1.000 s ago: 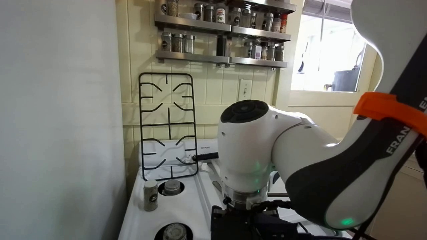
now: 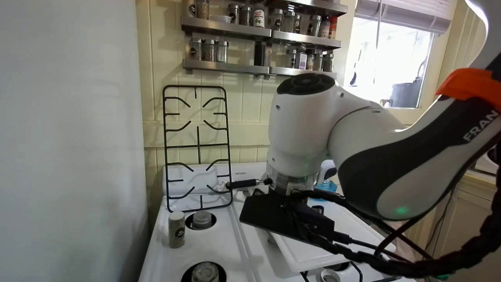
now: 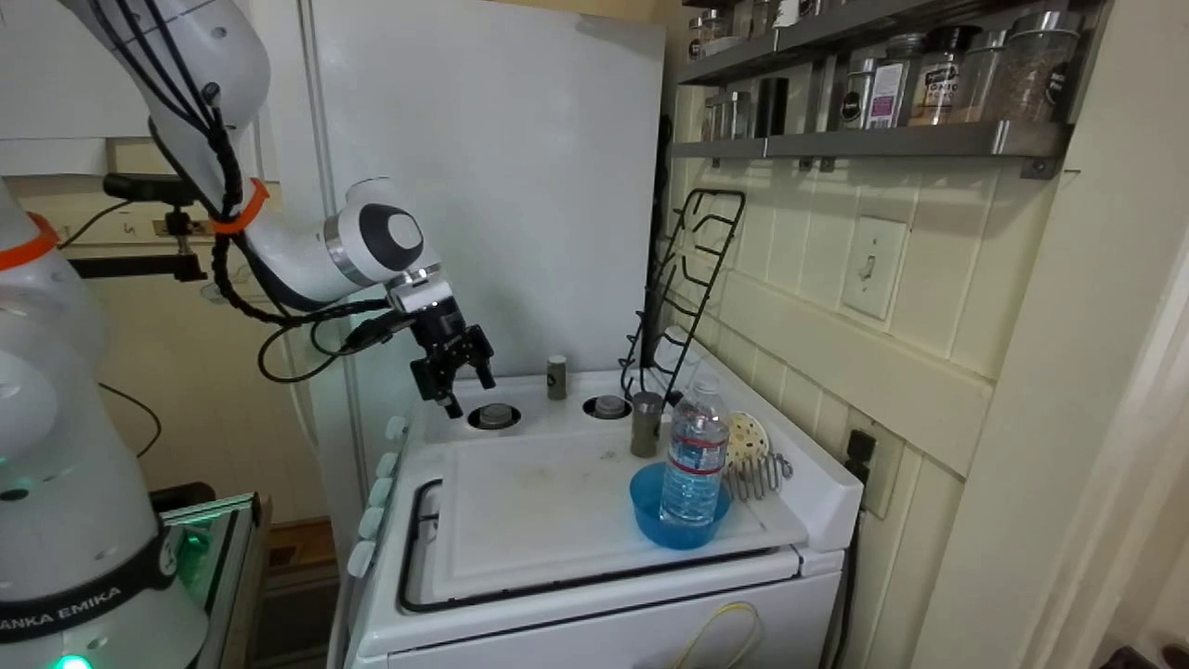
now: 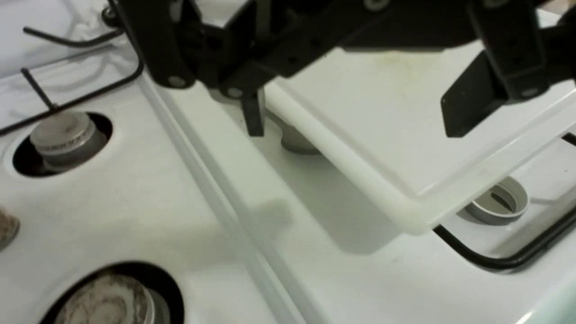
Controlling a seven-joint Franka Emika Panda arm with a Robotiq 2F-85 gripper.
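My gripper (image 3: 469, 394) is above the left side of the white stove, near a burner (image 3: 493, 416). In the wrist view its two fingers (image 4: 252, 116) stand wide apart, open, with nothing held between them. A white board (image 4: 372, 156) lies below, resting raised over part of the stove top. One spice jar (image 2: 176, 230) stands upright on the stove near the fridge-side edge. Another spice jar (image 3: 646, 426) is upright at the back of the board, close to a clear water bottle (image 3: 696, 463) standing in a blue bowl (image 3: 644, 518). The arm hides much of the board in exterior view 1.
A black grate (image 2: 197, 145) leans upright against the back wall. Beside the bottle are a cream slotted utensil (image 3: 748, 439) and a wire masher (image 3: 758, 478). The tall white panel (image 3: 479, 190) bounds the left. Shelves (image 2: 225, 28) of jars hang above.
The gripper and wrist have risen and tilted, so more of the gripper and the white board behind it shows. The jar and the grate have not moved.
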